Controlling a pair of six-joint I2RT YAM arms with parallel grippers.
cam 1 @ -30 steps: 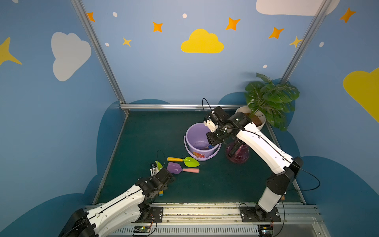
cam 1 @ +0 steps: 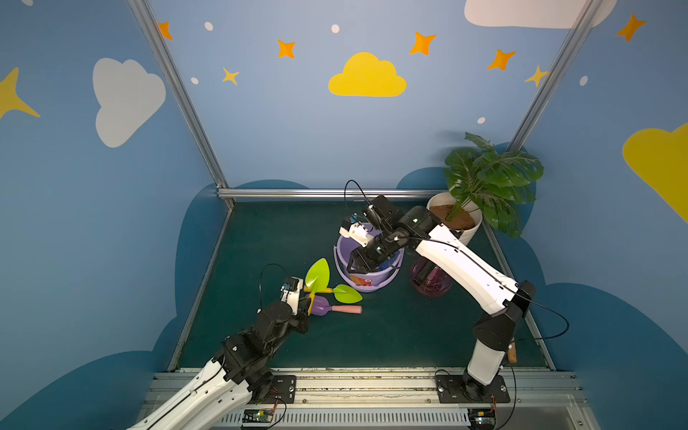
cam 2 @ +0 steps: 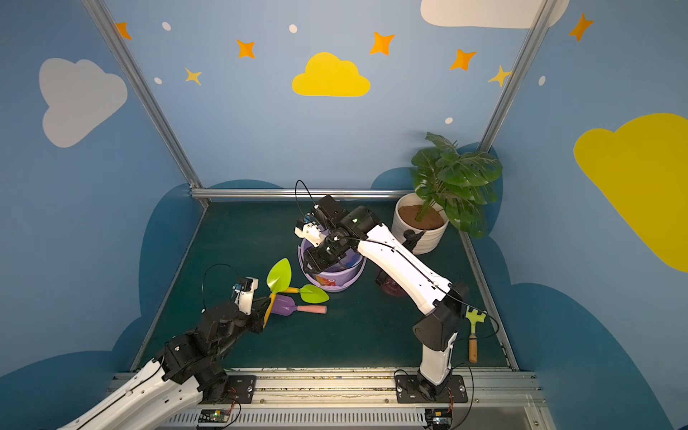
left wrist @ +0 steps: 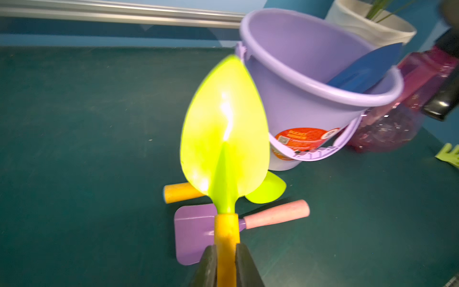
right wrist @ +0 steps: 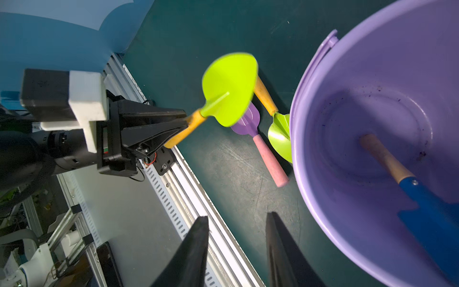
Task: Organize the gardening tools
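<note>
My left gripper is shut on the yellow handle of a green trowel (left wrist: 224, 124), holding it above the floor with its blade raised. Beneath it lie a purple shovel (left wrist: 193, 234) with a pink handle and a second green trowel (left wrist: 267, 189) with a yellow handle. The purple bucket (left wrist: 282, 71) stands upright to their right. Inside it leans a blue tool (right wrist: 425, 210) with a wooden handle. My right gripper hovers over the bucket's left side, its fingers apart with nothing between them.
Right of the bucket stands a pink spray bottle (cam 1: 432, 278), with a potted plant (cam 1: 455, 211) behind it. A small green fork (cam 2: 473, 333) lies at the far right beside the right arm's base. The left part of the green floor is clear.
The left gripper has lifted the green trowel from the floor and carried it up and slightly right. The right gripper has moved left across the bucket.
</note>
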